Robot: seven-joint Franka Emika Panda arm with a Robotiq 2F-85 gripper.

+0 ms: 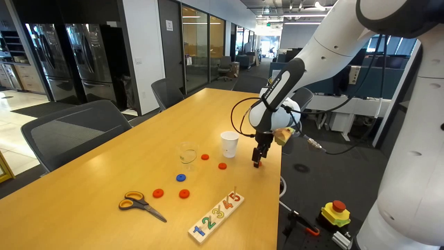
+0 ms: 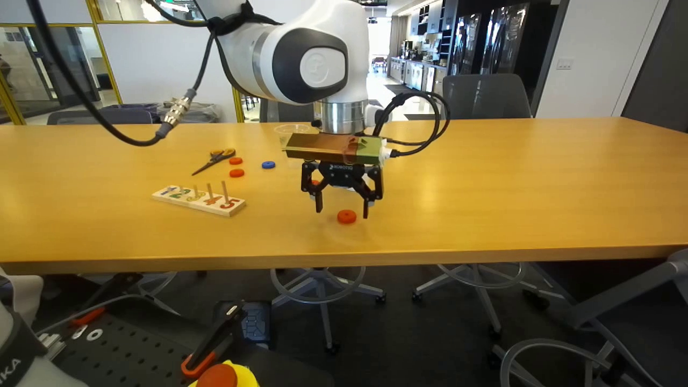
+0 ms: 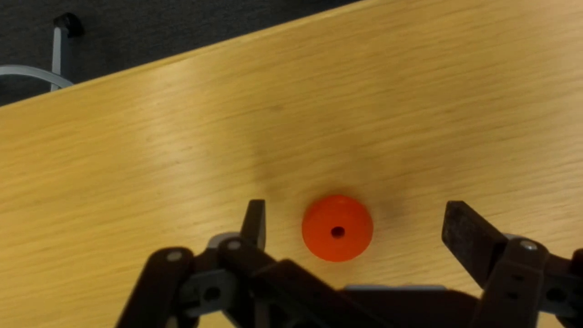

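Note:
My gripper stands open above the table near its edge. Below and between its fingers, in the wrist view, lies a red ring with a small hole, flat on the wood and apart from both fingers. Exterior view 2 shows the same red ring under the gripper; in exterior view 1 the gripper mostly hides it. A wooden board with pegs and painted numbers 1 to 5 sits nearer that camera. Several other red rings and one blue ring are scattered on the table.
A white paper cup stands beside the gripper, with a clear cup to its left. Scissors lie left of the board. The table edge runs close to the gripper; the table's far end is clear.

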